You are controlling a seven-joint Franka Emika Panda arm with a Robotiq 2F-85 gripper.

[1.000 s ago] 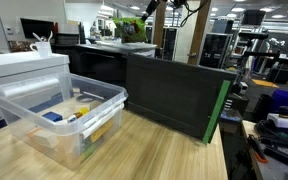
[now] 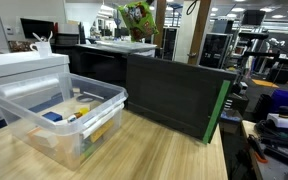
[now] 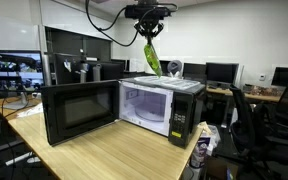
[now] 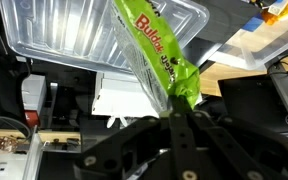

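Note:
A green bag [image 4: 154, 45] with red lettering hangs from my gripper, which is shut on its edge. In exterior view 2 the bag [image 3: 152, 58] dangles below the gripper [image 3: 149, 36], above the microwave [image 3: 152, 106]. The microwave's dark door [image 3: 79, 108] stands wide open. On the microwave's top lies a clear plastic tray [image 3: 166, 82], and the wrist view shows this tray [image 4: 54, 48] under the bag. Only the bag [image 2: 136, 18] shows at the top of exterior view 1; the gripper is cut off there.
A clear bin [image 2: 59, 142] with several small items inside stands at the left of the wooden table. The tabletop [image 2: 159, 150] before the open door [image 2: 174, 92] is clear. An office chair [image 3: 254, 125] stands at the right.
The bag has risen and shifted slightly right in exterior view 1, still in my gripper. Bin and microwave door have not moved.

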